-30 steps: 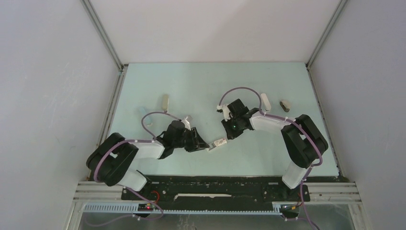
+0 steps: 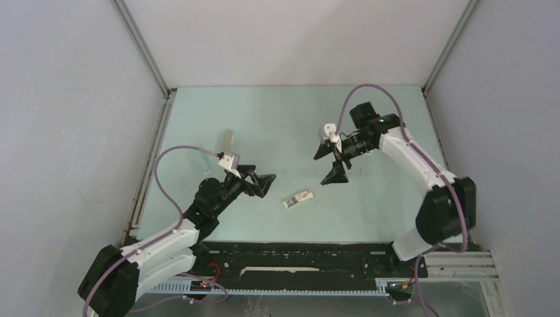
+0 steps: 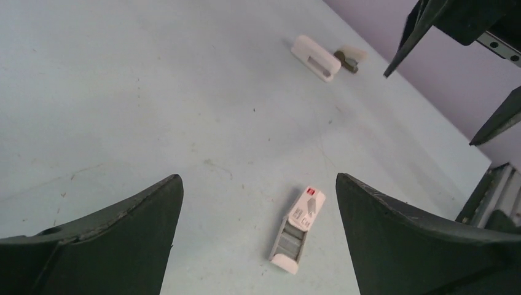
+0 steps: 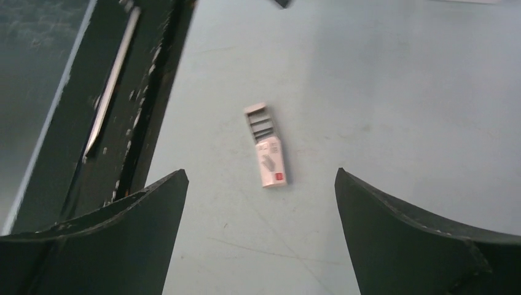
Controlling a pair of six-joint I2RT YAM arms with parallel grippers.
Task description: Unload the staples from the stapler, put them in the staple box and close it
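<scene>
On the table, between the two arms, lies a small white box [image 2: 298, 199] with red print. Its tray [image 3: 289, 241] is slid out of the sleeve [image 3: 305, 208], and grey shows inside; whether that is staples I cannot tell. My left gripper [image 2: 263, 185] is open above the table, to the left of the box and touching nothing. Up and to the right of the box, my right gripper [image 2: 323, 169] also stands open and empty. Its view shows the box [image 4: 270, 161] apart from both fingers. No stapler can be identified with certainty.
A white slotted object [image 3: 316, 58] and a small dark-and-tan item [image 3: 347, 61] rest near the table's far side in the left wrist view. A beige piece [image 2: 228, 140] and a pale blue item [image 2: 203, 163] lie at the left. The table's back middle is clear.
Both grippers have opened and drawn away from the small box, the left one leftward and the right one up and rightward. The box stays in place.
</scene>
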